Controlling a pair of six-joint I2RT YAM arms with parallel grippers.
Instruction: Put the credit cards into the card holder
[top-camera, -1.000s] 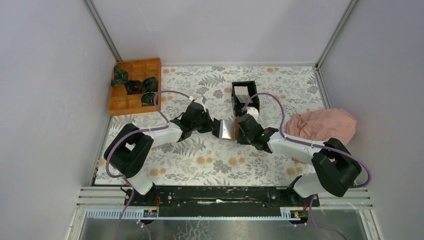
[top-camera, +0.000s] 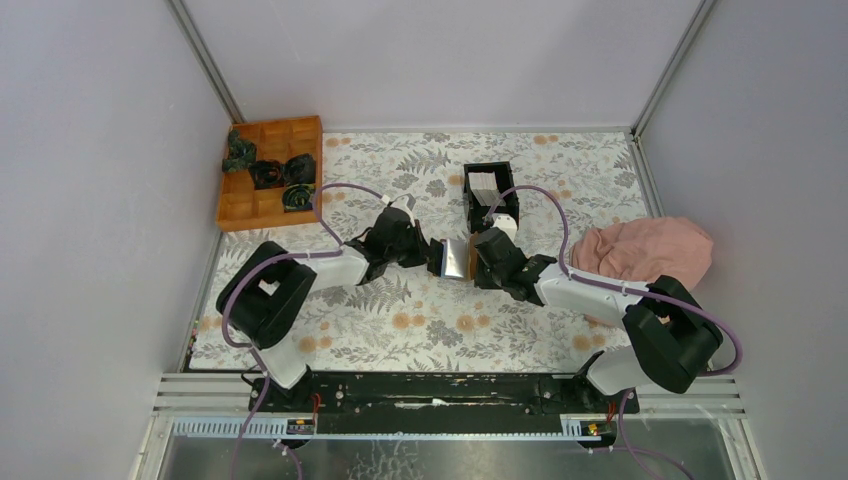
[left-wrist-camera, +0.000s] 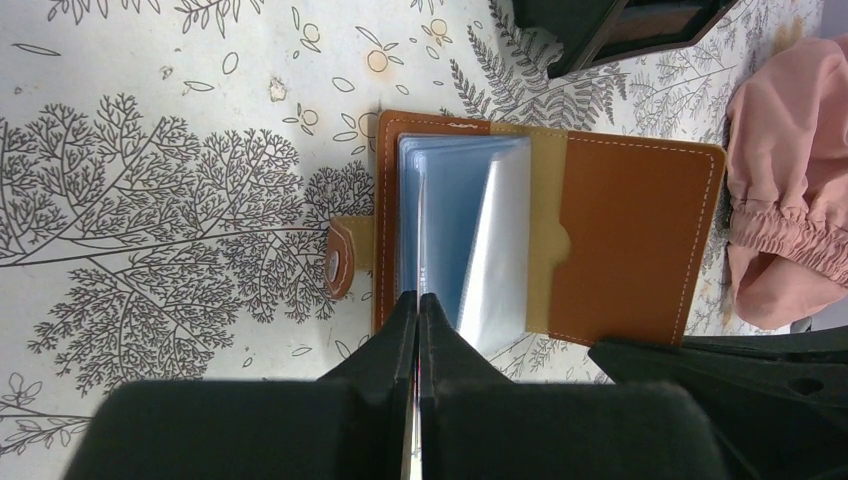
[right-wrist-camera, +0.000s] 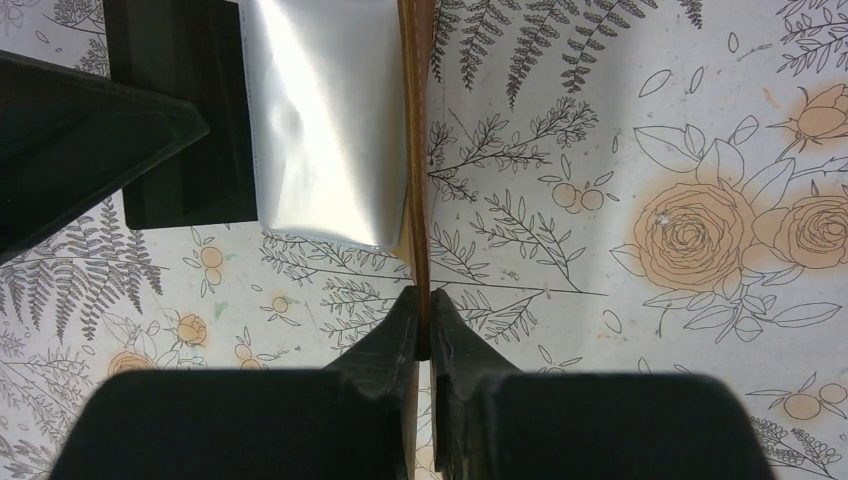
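The brown card holder (left-wrist-camera: 630, 230) lies open between the grippers, with clear plastic sleeves (left-wrist-camera: 460, 220) standing partly raised from its inside. My left gripper is shut over the left edge of the sleeves, with a thin sleeve held edge-on between its fingertips. My right gripper grips the edge of the holder's brown cover (right-wrist-camera: 414, 180), seen edge-on in the right wrist view. In the top view both grippers meet the holder at the middle of the table.
A black box (top-camera: 484, 185) with white cards sits behind the holder. A wooden organiser (top-camera: 236, 205) is at the back left, and a pink cloth (top-camera: 640, 250) lies at the right. The front table area is clear.
My left gripper has moved very slightly to the right. The right arm shows no visible change.
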